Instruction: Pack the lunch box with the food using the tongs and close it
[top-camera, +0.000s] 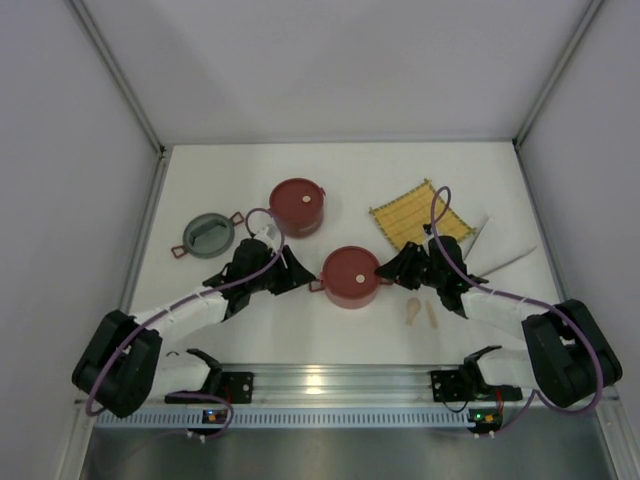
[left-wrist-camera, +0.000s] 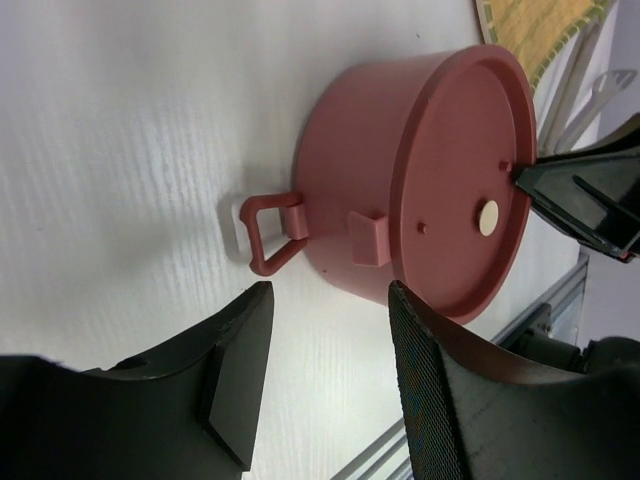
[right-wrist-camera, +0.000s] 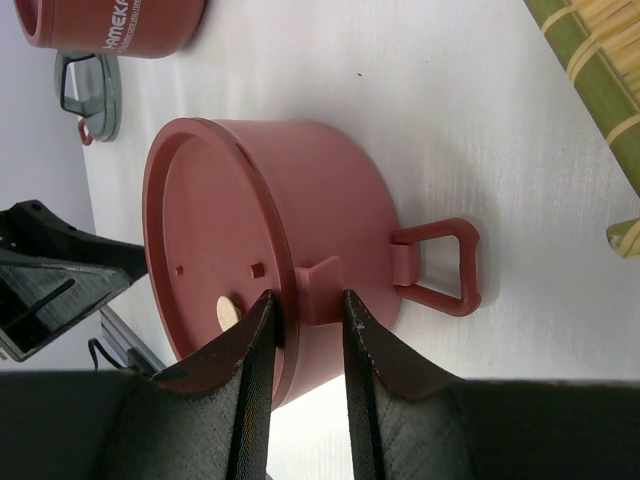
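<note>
A round dark red lunch pot (top-camera: 350, 290) with its lid (top-camera: 351, 269) on stands upright at the table's front middle. My left gripper (top-camera: 305, 277) is beside its left handle, open. In the left wrist view the looped handle (left-wrist-camera: 265, 235) and a side tab (left-wrist-camera: 370, 240) lie beyond the spread fingers (left-wrist-camera: 235, 350), with nothing between them. At the pot's right side is my right gripper; its parted fingers (right-wrist-camera: 262, 345) straddle the lid's rim and a tab (right-wrist-camera: 319, 288). Whether they touch the tab is hard to tell.
Behind stands a second red pot (top-camera: 297, 205). To the left lies a grey-green pan-like piece (top-camera: 208, 236) with red handles. A yellow bamboo mat (top-camera: 410, 212), light sticks (top-camera: 505, 262) and a wooden spoon (top-camera: 413, 310) lie on the right. The front-left table is fairly clear.
</note>
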